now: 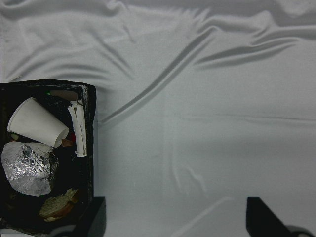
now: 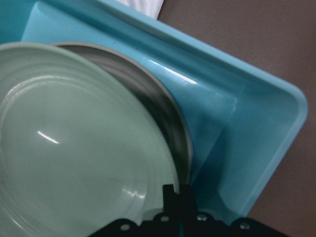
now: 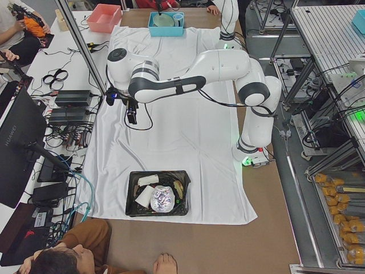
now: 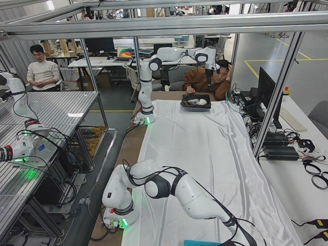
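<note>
My left gripper point(image 3: 132, 114) hangs over the white cloth point(image 3: 171, 137); in the left wrist view its fingers stand wide apart with nothing between them. Below it lies a black tray point(image 1: 89, 148) holding a paper cup point(image 1: 37, 123), crumpled foil point(image 1: 27, 168), bread point(image 1: 57, 205) and paper strips point(image 1: 77, 128). At the far end, a blue bin point(image 2: 247, 103) holds a pale green plate point(image 2: 79, 143) over a grey metal bowl point(image 2: 177, 133). My right gripper is at the plate's rim, its fingertips close together; whether the rim is between them is unclear.
A pink bin point(image 3: 104, 20) stands on the side table at back left. A monitor point(image 3: 23, 148) and cables line the left side. The middle of the cloth is otherwise clear below the left arm. People sit at both ends.
</note>
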